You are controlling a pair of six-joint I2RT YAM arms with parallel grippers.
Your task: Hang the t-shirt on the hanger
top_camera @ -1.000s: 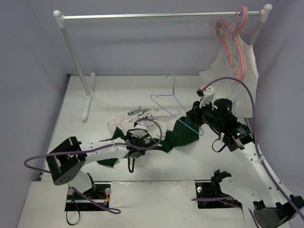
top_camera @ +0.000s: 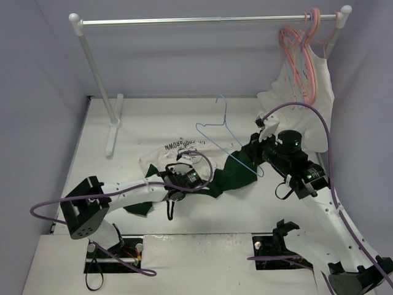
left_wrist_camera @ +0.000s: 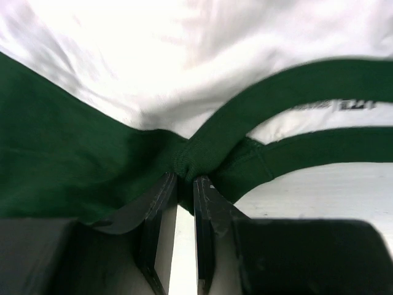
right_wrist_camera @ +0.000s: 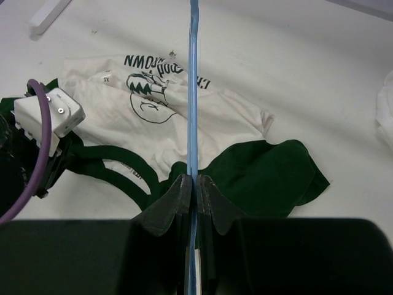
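A white t-shirt (top_camera: 195, 165) with dark green sleeves and collar lies on the table, its printed front up. In the left wrist view the green collar (left_wrist_camera: 215, 138) bunches where my left gripper is shut on it. The neck opening spreads to the right of that pinch. My right gripper is shut on the blue hanger (right_wrist_camera: 193, 92), which it holds above the shirt. From the top, the hanger (top_camera: 212, 125) is tilted, its hook toward the rack and its lower end over the right green sleeve (top_camera: 236, 175).
A white clothes rack (top_camera: 209, 20) spans the back. Pink and blue hangers (top_camera: 312, 61) with a white garment (top_camera: 322, 92) hang at its right end. The table (top_camera: 166, 117) is bare behind the shirt.
My left gripper has shifted slightly, up and to the right in the top view, at the collar. The right arm and the hanger have barely moved.
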